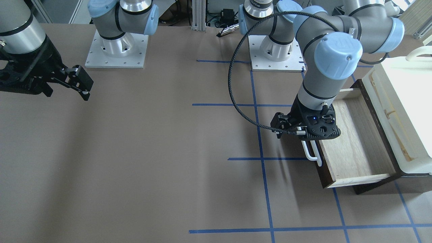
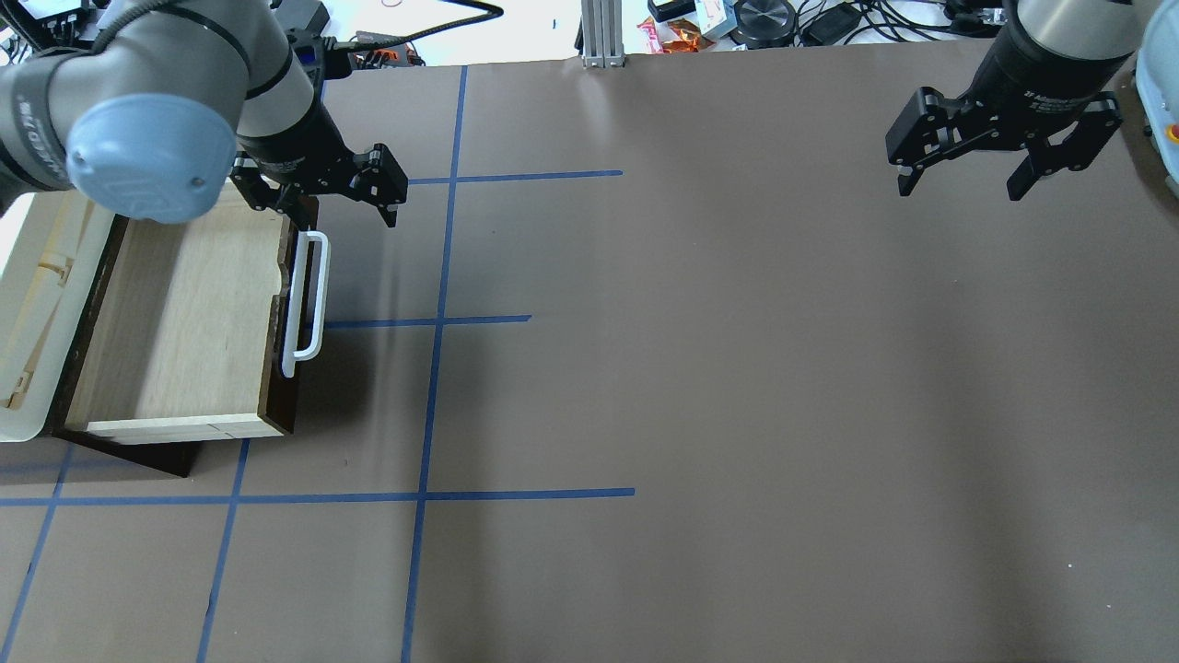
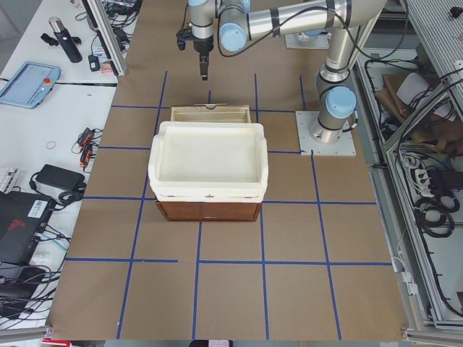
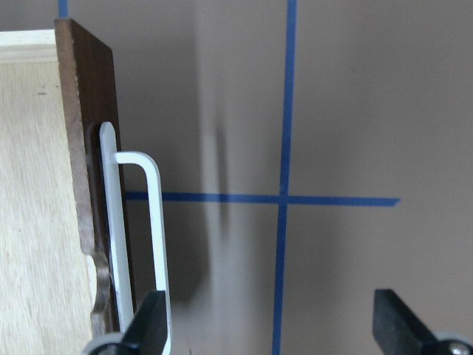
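A wooden box with an open drawer (image 1: 356, 145) stands on the taped table, a white lid-like tray (image 3: 208, 163) on top. On the drawer's dark front is a white bar handle (image 2: 317, 293), also seen in the left wrist view (image 4: 156, 222). My gripper (image 2: 343, 215) stands open just above the drawer front, near the handle's end, with nothing visible between its fingertips; in the left wrist view the fingers are wide apart, the handle beside the left one.
A second arm's black gripper (image 2: 1000, 166) hangs at the other side. The middle of the table (image 2: 718, 365) is bare. Cables and small items lie beyond the table's edge.
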